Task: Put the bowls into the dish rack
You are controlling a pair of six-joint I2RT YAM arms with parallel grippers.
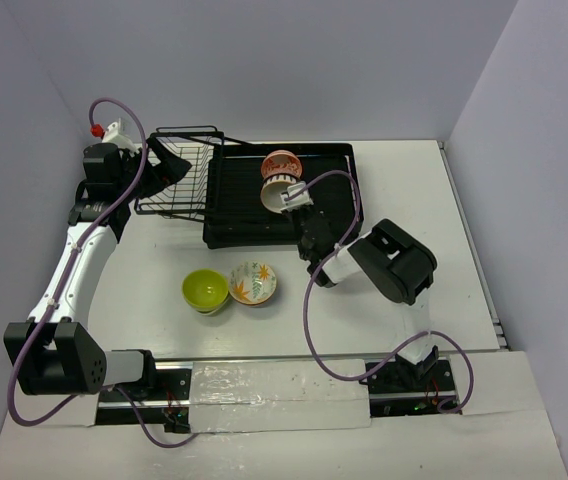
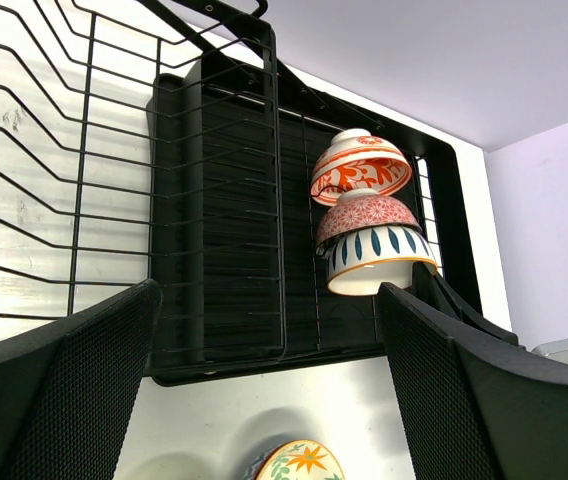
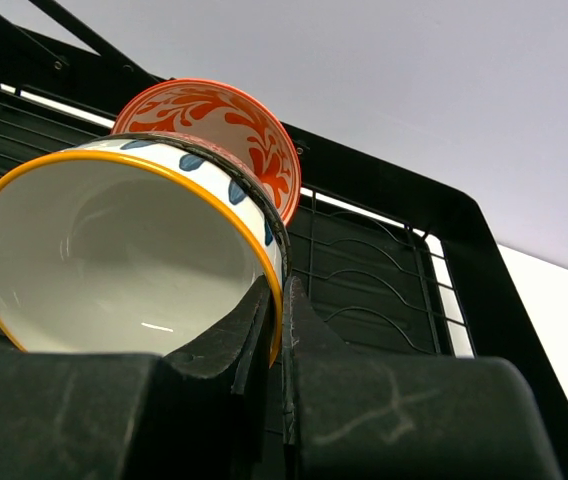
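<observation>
In the black dish rack [image 1: 234,225], three bowls stand tilted in a row: an orange-patterned bowl [image 2: 359,170] at the back, a pink-patterned bowl [image 2: 367,213], and in front a white bowl with blue leaves and yellow rim [image 3: 114,250]. My right gripper is shut on that front bowl's rim. My left gripper hangs open at the rack's left, over the wire shelf, holding nothing. A green bowl [image 1: 205,289] and a leaf-patterned bowl [image 1: 253,282] sit on the counter before the rack.
The wire shelf [image 1: 179,205] juts out left of the black rack. The counter [image 1: 424,200] is clear to the right of the rack. Grey walls close in the back and sides.
</observation>
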